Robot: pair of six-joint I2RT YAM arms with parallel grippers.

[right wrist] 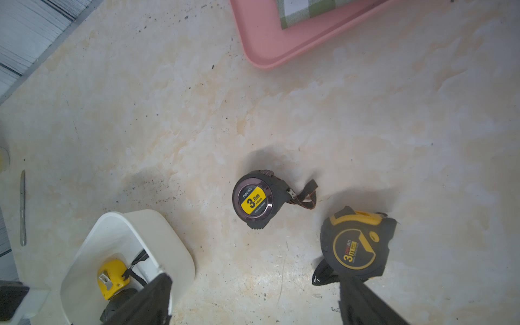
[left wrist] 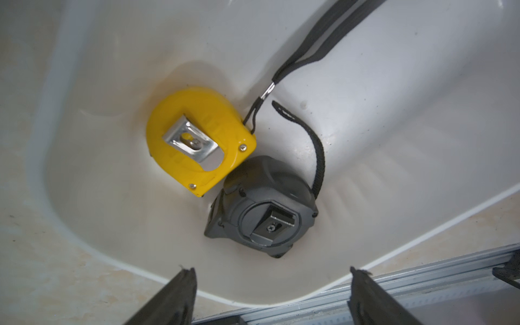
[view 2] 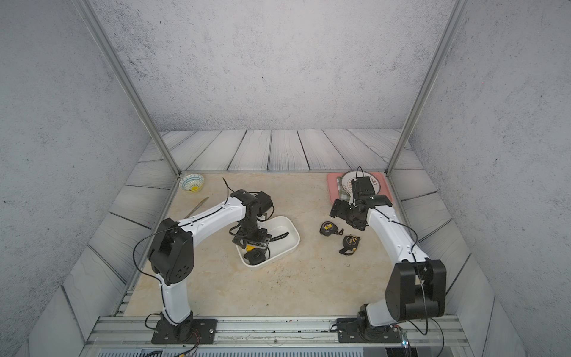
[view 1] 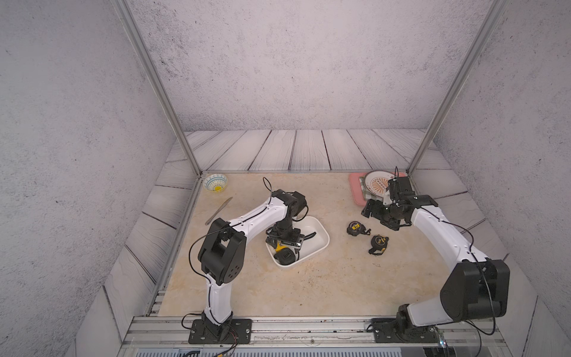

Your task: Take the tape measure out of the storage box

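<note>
Inside the white storage box (left wrist: pixel 433 227) lie a yellow tape measure (left wrist: pixel 230 127) with a black strap and a dark grey tape measure (left wrist: pixel 254 203), touching each other. My left gripper is open above the box, nothing between its fingers; in the top left view it partly covers the yellow one. On the bare table to the right of the box are two black-and-yellow tape measures, a round one (right wrist: pixel 260 198) and a larger one (right wrist: pixel 354 243). My right gripper hangs open and empty near them, apart from both.
A pink tray (view 1: pixel 357 190) with a plate (view 1: pixel 378 181) stands at the back right, close to the right arm. At the back left are a patterned bowl (view 1: pixel 215 182) and a knife (view 1: pixel 219 210). The table's front middle is clear.
</note>
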